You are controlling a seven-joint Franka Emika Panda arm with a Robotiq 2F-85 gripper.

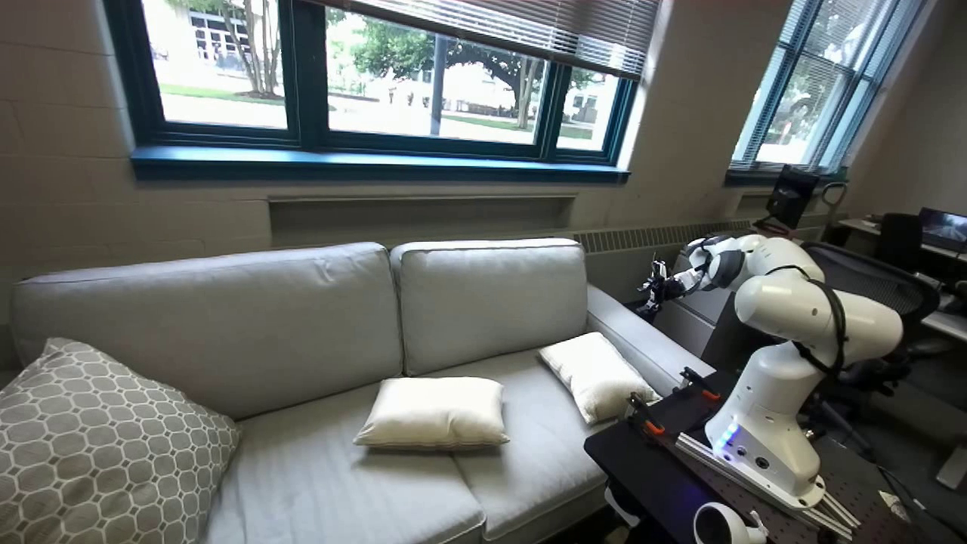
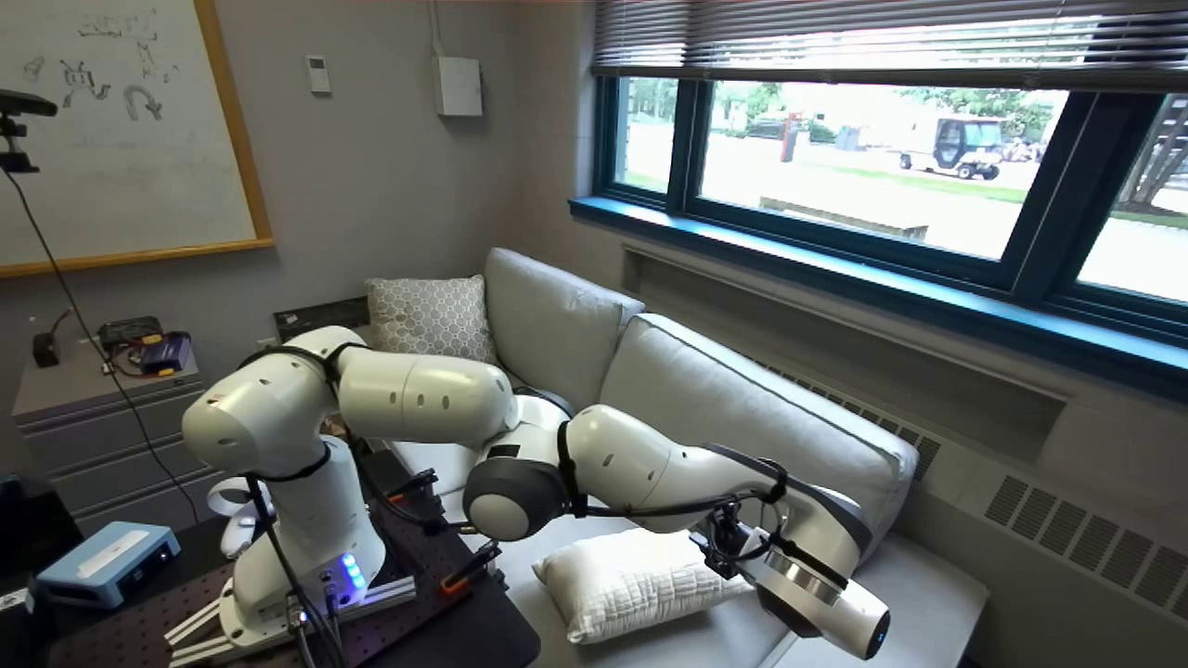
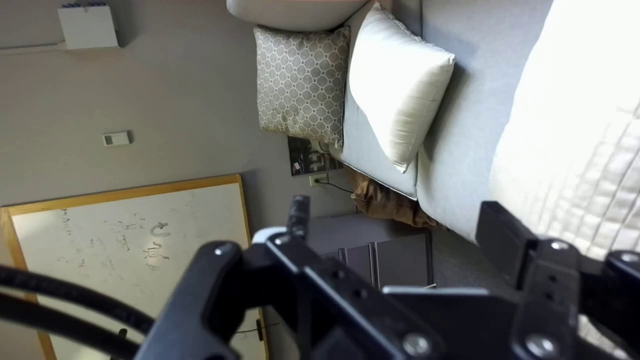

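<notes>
My gripper is open, its two fingers well apart with nothing held between them. Exterior view 1 has the gripper up in the air beyond the sofa's right arm. A white pillow leans by that arm, and its quilted side shows large in the wrist view. Another cream pillow lies flat on the middle of the seat. At the far left end rests a grey patterned pillow. In exterior view 2 the arm hides part of the quilted pillow, and the fingers can be seen above it.
The grey sofa has bare seat between the patterned and cream pillows. A black table carrying the robot base and clamps stands against the sofa's right end. Behind the sofa are a wall and windows.
</notes>
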